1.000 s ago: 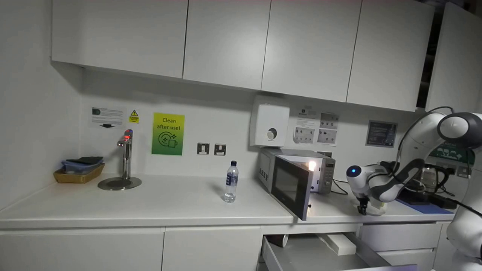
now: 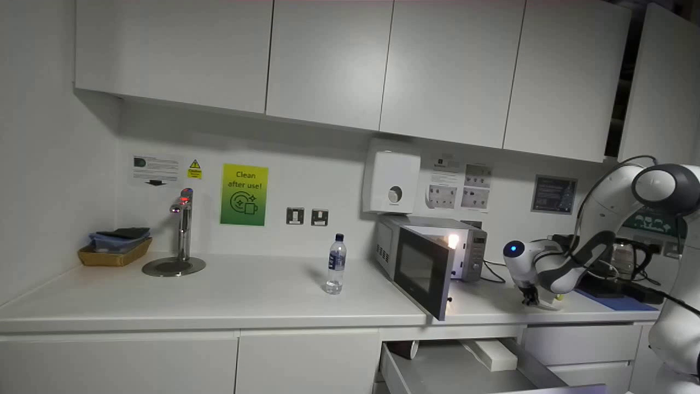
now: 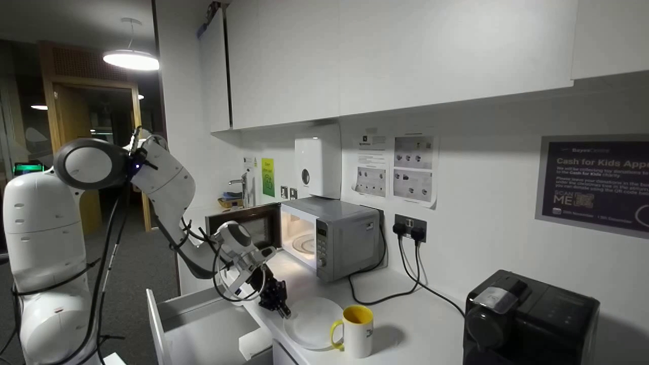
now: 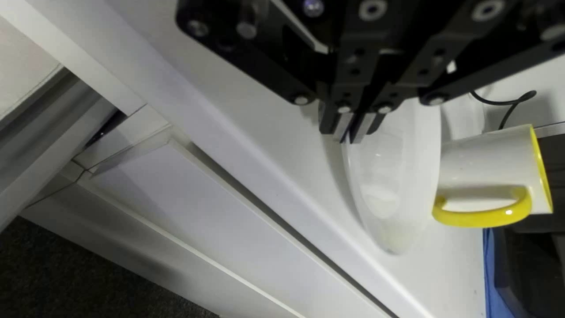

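A white plate [image 3: 316, 325] is on the counter beside the microwave and looks tilted. At its near-left rim, my gripper [image 3: 286, 311] points downward. In the wrist view the gripper is shut, and the plate's [image 4: 389, 175] thin rim runs up to and between its fingertips. Whether the plate's far side touches the counter is hard to tell. Exterior view 1 shows only a pale strip of the plate [image 2: 548, 305] beside the gripper [image 2: 529, 301].
A white mug with yellow handle [image 3: 359, 333] stands close beside the plate. The microwave [image 3: 347, 234] is open and lit. Below, an open drawer [image 2: 438, 368] holds a white box [image 2: 493, 355]. A water bottle [image 2: 336, 266] stands left of the microwave; the counter further left holds a tap and a basket.
In exterior view 1 my gripper has moved slightly up and to the right. The plate has shifted right with it and shows narrower than before.
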